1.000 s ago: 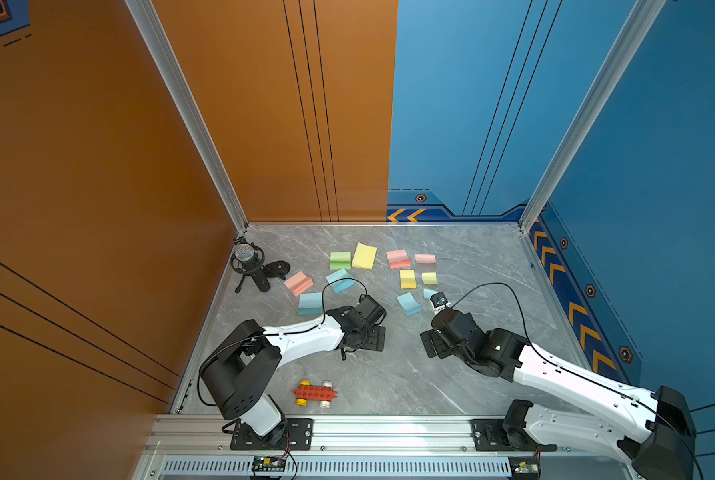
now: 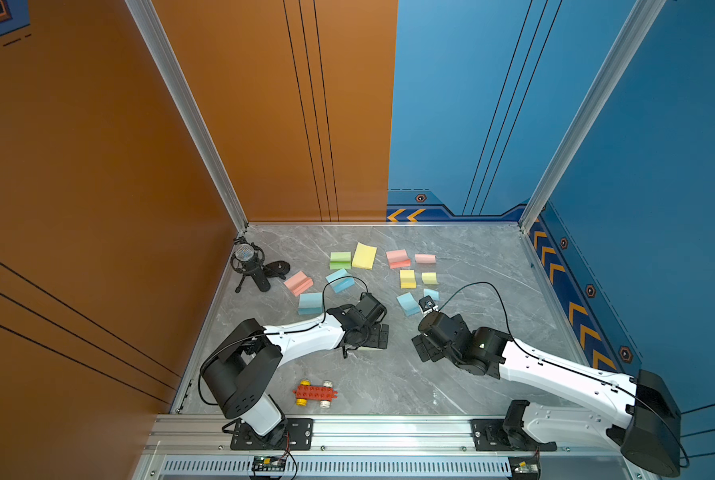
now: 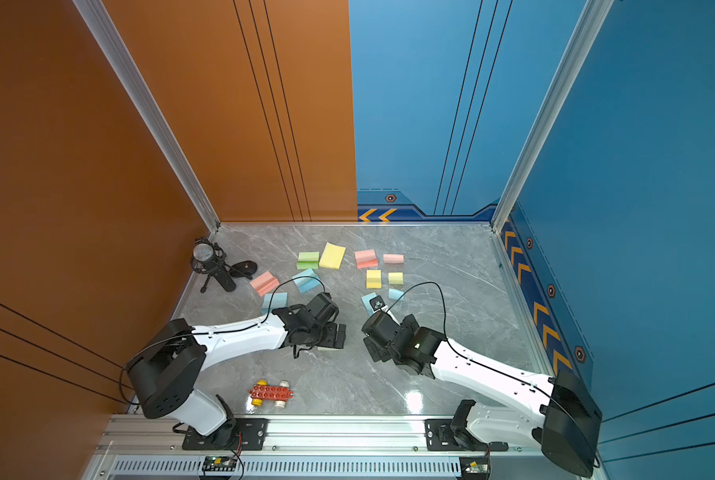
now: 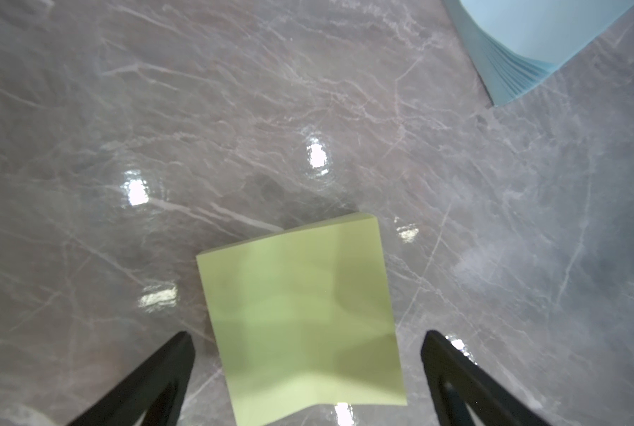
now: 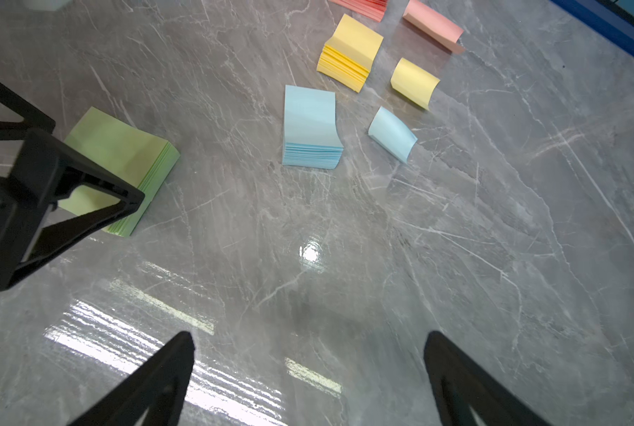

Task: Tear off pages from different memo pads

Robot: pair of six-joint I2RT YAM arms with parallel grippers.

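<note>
A pale green memo pad (image 4: 306, 319) lies flat under my left gripper, which stands open with one finger on either side of the pad. From above the left arm hides most of this pad. My right gripper is open over bare table, nothing between its fingers. In the right wrist view the green pad (image 5: 111, 152) shows at the left, partly covered by the left gripper's fingers (image 5: 82, 227). A blue pad (image 5: 311, 127) has a loose curled blue page (image 5: 392, 133) beside it. Beyond are a yellow pad (image 5: 350, 53) and a loose yellow page (image 5: 414, 83).
Farther back lie a coral pad (image 2: 398, 258), a loose coral page (image 2: 425, 258), a large yellow sheet (image 2: 364, 256) and a green pad (image 2: 340, 260). A black device (image 2: 253, 266) stands back left; a red toy (image 2: 315, 393) lies in front. The right side is clear.
My right arm has moved left, its gripper drawing closer to the left one. The left gripper has shifted very slightly to the right. The other pads and pages have stayed put.
</note>
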